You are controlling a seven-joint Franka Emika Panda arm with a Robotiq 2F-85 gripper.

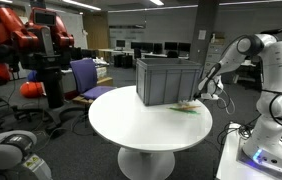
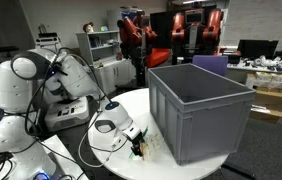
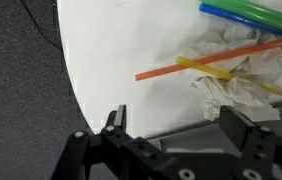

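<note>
My gripper is open, its two fingers spread wide with nothing between them. In the wrist view, crumpled white tissue point(image 3: 233, 92) lies on the white table point(image 3: 111, 60). An orange stick point(image 3: 213, 58) and a yellow stick point(image 3: 226, 74) lie across the tissue. A green stick point(image 3: 263, 15) and a blue stick point(image 3: 241, 19) show at the upper right. In exterior view 1 the gripper point(image 1: 209, 97) hangs near the table's right edge, beyond the sticks. The large grey bin point(image 2: 201, 110) stands on the table beside the gripper in exterior view 2; its contents are hidden.
The bin's high walls rise close to the arm. Much of the round table point(image 1: 136, 122) is bare in exterior view 1. Past its edge lies dark floor point(image 3: 26, 115). A purple chair point(image 1: 86, 76) stands behind the table.
</note>
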